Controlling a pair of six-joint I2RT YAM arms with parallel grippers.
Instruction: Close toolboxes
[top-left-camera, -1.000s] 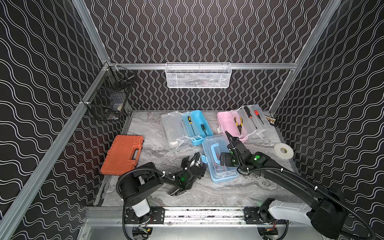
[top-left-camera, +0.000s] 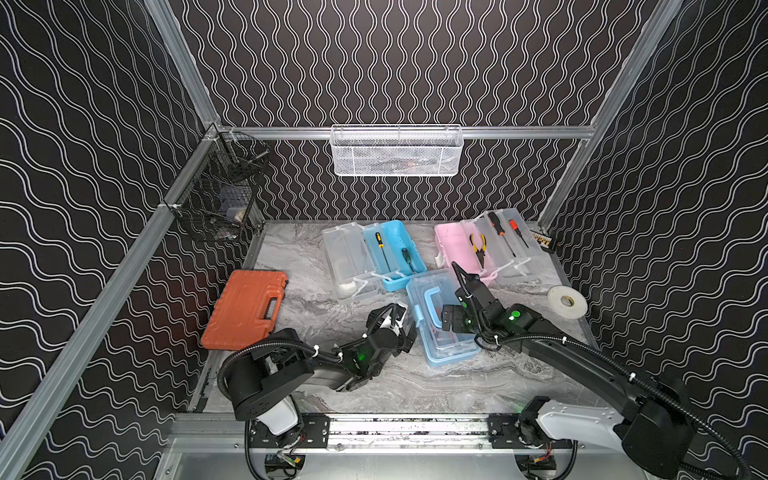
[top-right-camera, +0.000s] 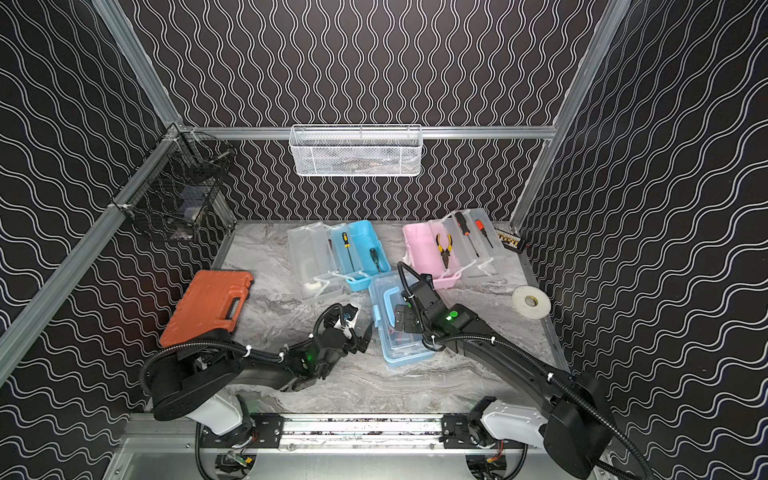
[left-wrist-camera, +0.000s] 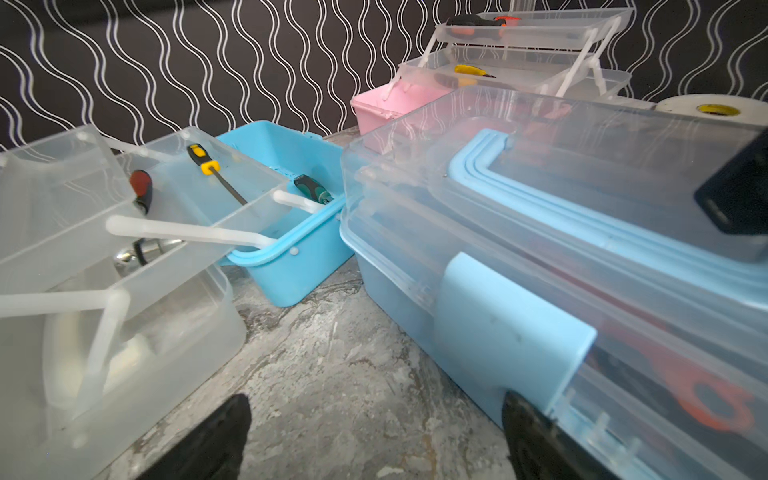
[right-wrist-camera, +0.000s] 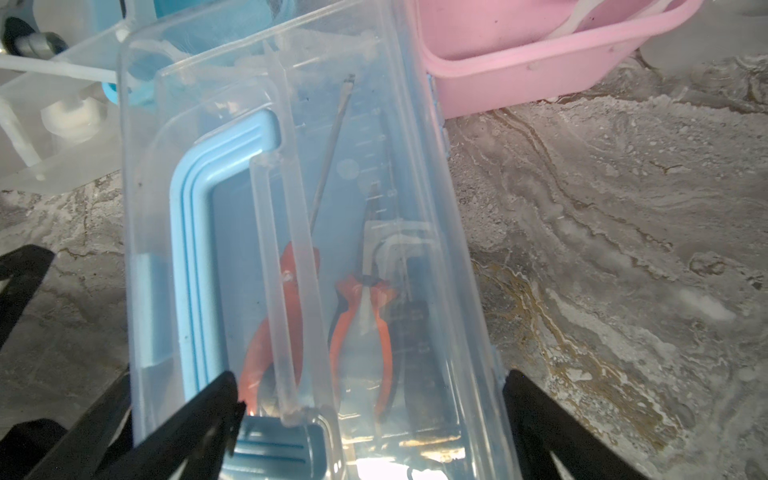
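A light-blue toolbox with a clear lid stands in the middle, its lid down. Its blue latch lies folded against the left side, by the right finger of my left gripper. That gripper is open, low beside the box. Over the lid, my right gripper is open too, one finger on each side of the lid's near part; contact cannot be made out. Behind, a brighter blue toolbox and a pink toolbox stand with their lids and trays spread, tools inside.
An orange case lies flat at the left. A roll of white tape sits at the right edge. The white mesh basket hangs on the back wall. Table is bare between the case and the middle toolbox.
The middle toolbox's latch stuck outward a second ago and now lies against the side. The box has shifted slightly to the right. My left gripper has edged right; the right arm barely differs.
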